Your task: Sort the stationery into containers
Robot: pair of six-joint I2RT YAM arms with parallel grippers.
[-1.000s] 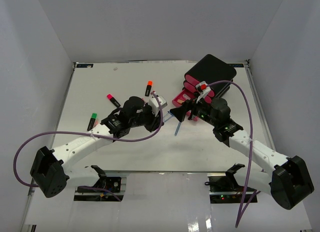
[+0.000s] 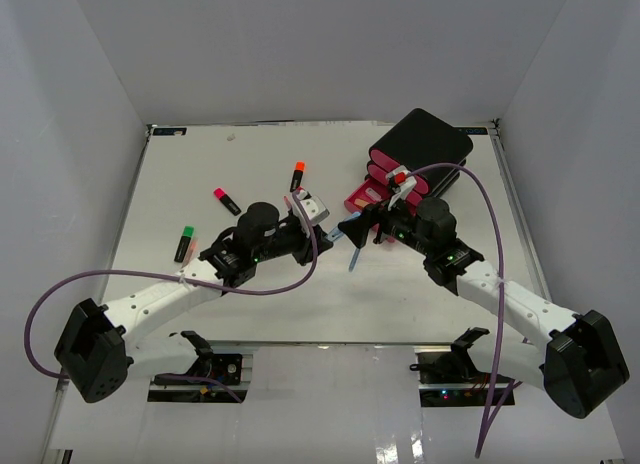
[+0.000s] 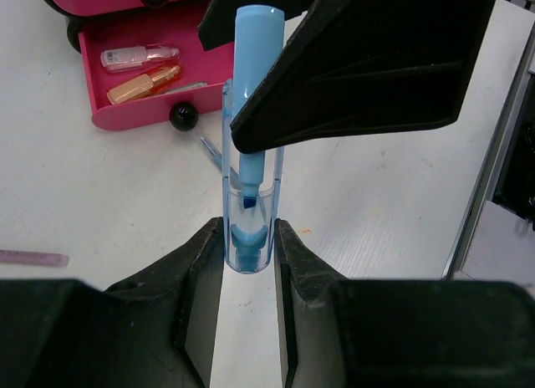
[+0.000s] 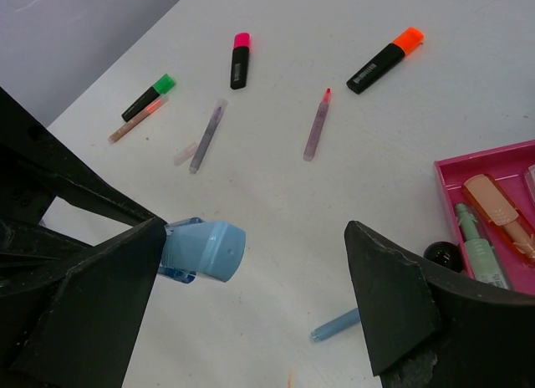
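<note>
My left gripper is shut on the lower end of a clear tube (image 3: 227, 154). Inside that tube stands a light blue marker (image 3: 257, 49), tip downward, its blunt end sticking out at the top. My right gripper is open, its fingers around the marker's upper part in the left wrist view; whether they touch it I cannot tell. In the right wrist view, the marker's blue end (image 4: 219, 250) shows beside one right fingertip. A pink drawer (image 3: 104, 116) stands behind, holding several small pens. On the table lies a thin blue pen (image 2: 354, 259).
The black and pink drawer unit (image 2: 420, 149) stands at the back right. Highlighters with orange (image 4: 409, 41), pink (image 4: 242, 40) and green (image 4: 163, 84) caps lie on the table's left and middle, with several thin pens. The front of the table is clear.
My left gripper has shifted slightly left and toward the front, and a little more of the light blue marker shows between the grippers. The right gripper has hardly moved.
</note>
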